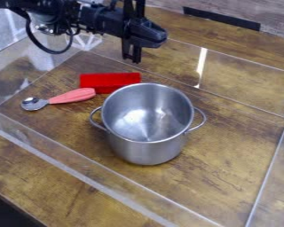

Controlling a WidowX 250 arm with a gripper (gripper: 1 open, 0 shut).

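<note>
A red block point(109, 81) lies flat on the wooden table behind a large steel pot point(145, 133) with two handles. Left of the pot lies a spoon with a pink handle point(71, 96). My gripper point(131, 55) hangs above and behind the red block, apart from it; it looks shut, with nothing visible between its fingers.
Bare table point(227, 168) spreads to the right of and behind the pot. A dark ledge point(227, 22) runs along the back. Cables hang around the arm at the upper left.
</note>
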